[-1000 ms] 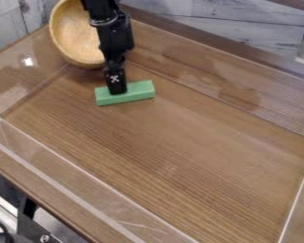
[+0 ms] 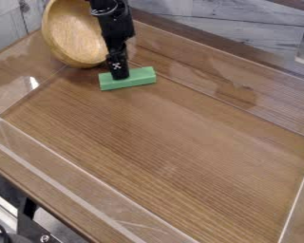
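My black gripper (image 2: 117, 65) reaches down from the top left, its fingers open, tips just above or at the back edge of a green block (image 2: 126, 81). The block lies flat on the wooden table. Whether the fingertips touch it cannot be told. A round wooden bowl (image 2: 68, 40) stands tilted in the back left corner, just left of the gripper and partly behind the arm.
The wooden table (image 2: 167, 161) is clear across the middle, front and right. A pale wall (image 2: 256, 33) runs along the back, and tray edges border the left and right sides.
The green block has moved a little toward the back, and the gripper has moved back with it.
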